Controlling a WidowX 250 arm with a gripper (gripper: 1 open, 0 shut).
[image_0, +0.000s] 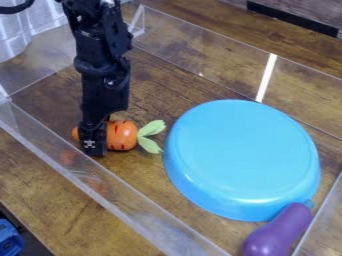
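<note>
My black gripper reaches down at the left side of the wooden bin, its fingertips at the orange carrot toy with green leaves. The near finger overlaps the carrot's left part; whether the fingers are closed on it cannot be made out.
A large light-blue round lid or plate fills the right of the bin. A purple eggplant toy lies at the lower right. Clear plastic walls edge the area. Bare wood shows behind the carrot and below it.
</note>
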